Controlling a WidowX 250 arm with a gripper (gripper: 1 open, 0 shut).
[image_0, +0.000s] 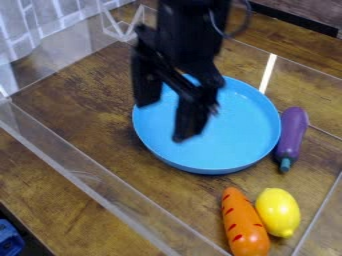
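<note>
My black gripper (174, 100) hangs large and blurred over the upper middle, open, above a round blue plate (234, 150). Its body hides the back part of the plate. To the right of the plate lies a purple eggplant (291, 135). In front, an orange carrot (243, 222) with red marks lies beside a yellow lemon (277, 212).
The bare wooden surface (74, 105) is clear on the left, bordered by clear plastic edging. A blue object (7, 238) shows at the lower left corner.
</note>
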